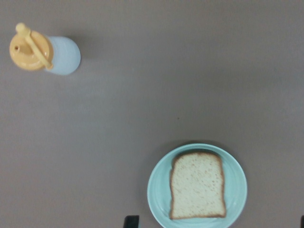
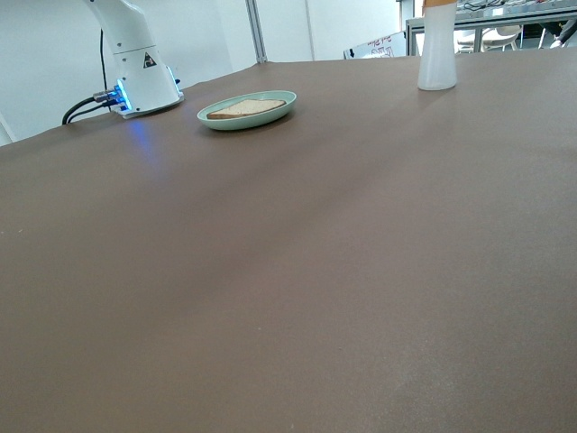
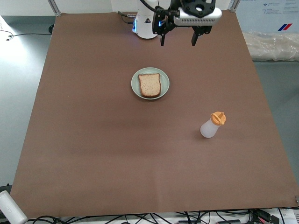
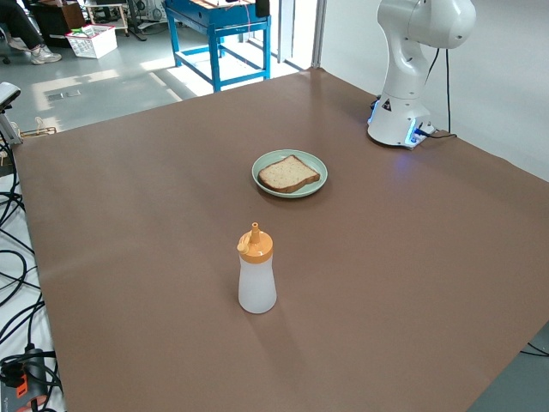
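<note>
A slice of bread (image 3: 149,85) lies on a pale green plate (image 3: 135,88) near the middle of the brown table, also seen in the wrist view as bread (image 1: 196,185). A squeeze bottle (image 3: 210,127) with an orange cap stands apart from the plate, to its lower right in the left view and nearer the camera in the right view (image 4: 256,279). My gripper (image 3: 178,41) hangs high above the table's back, near the arm's base, open with nothing between its fingers. Its fingertips show at the bottom of the wrist view, wide apart.
The brown table (image 3: 107,149) is mostly bare around the plate and bottle. The white arm base (image 4: 401,124) stands at the back edge with cables. Cables and equipment (image 3: 261,215) lie beyond the front edge.
</note>
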